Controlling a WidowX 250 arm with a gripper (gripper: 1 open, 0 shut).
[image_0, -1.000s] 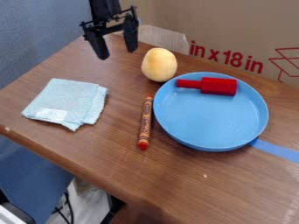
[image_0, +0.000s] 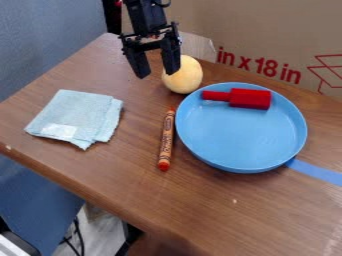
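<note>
My black gripper (image_0: 156, 63) is open at the top centre, its fingers just to the left of and partly in front of a pale yellow round object (image_0: 187, 77). A folded light-blue cloth (image_0: 76, 117) lies on the left of the wooden table. An orange stick like a large crayon (image_0: 167, 140) lies in the middle. A red cylinder with a handle (image_0: 246, 98) rests on the blue plate (image_0: 243, 135) at the right.
A cardboard box (image_0: 281, 40) stands behind the table, with a clear item at its left. Blue tape (image_0: 318, 172) runs right of the plate. The front of the table (image_0: 241, 220) is clear.
My gripper is lower and further right than a second ago, toward the yellow object, which it now partly overlaps in the view. The other objects have not visibly moved.
</note>
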